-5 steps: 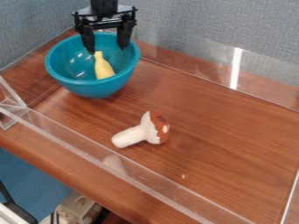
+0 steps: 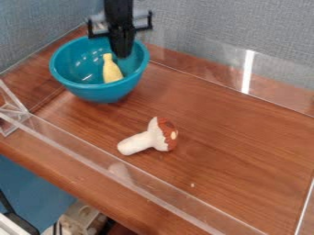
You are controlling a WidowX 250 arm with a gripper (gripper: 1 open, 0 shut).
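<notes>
A teal bowl (image 2: 86, 84) sits at the back left of the wooden table. A pale yellow bottle-shaped object (image 2: 112, 70) stands or leans inside it. My dark gripper (image 2: 121, 48) is over the bowl's back right, just above the yellow object, and appears shut, with nothing visible between its fingers. Its fingertips are hard to make out. A toy mushroom with a white stem and red-brown cap (image 2: 151, 138) lies on its side at the middle front of the table.
Clear low walls (image 2: 147, 188) edge the table, with a clear plastic piece (image 2: 15, 115) at the left. The table (image 2: 233, 147) is clear on the right. A grey padded wall stands behind.
The gripper has narrowed from spread fingers to a shut shape. The yellow object remains in the bowl, nearly in place.
</notes>
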